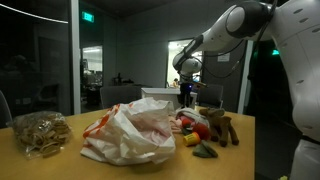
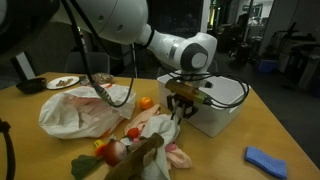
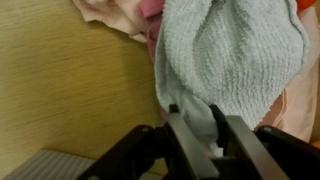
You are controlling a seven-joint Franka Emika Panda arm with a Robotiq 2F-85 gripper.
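Note:
A pale grey-white cloth (image 3: 225,60) fills much of the wrist view, with a fold bunched between the two fingers of my gripper. The fingers stand partly apart; whether they press on the fold cannot be told. In exterior view 2, my gripper (image 2: 182,108) is at the raised upper end of the cloth (image 2: 160,128), which slopes down toward the toys. Exterior view 1 shows the gripper (image 1: 186,98) small and far off, above the pile.
A white box (image 2: 212,112) stands right behind the gripper. Around the cloth lie a red ball (image 1: 201,131), a brown plush toy (image 1: 222,126) and a yellow item (image 1: 192,139). A white plastic bag (image 1: 135,130) is beside them. A blue cloth (image 2: 265,162) lies apart on open table.

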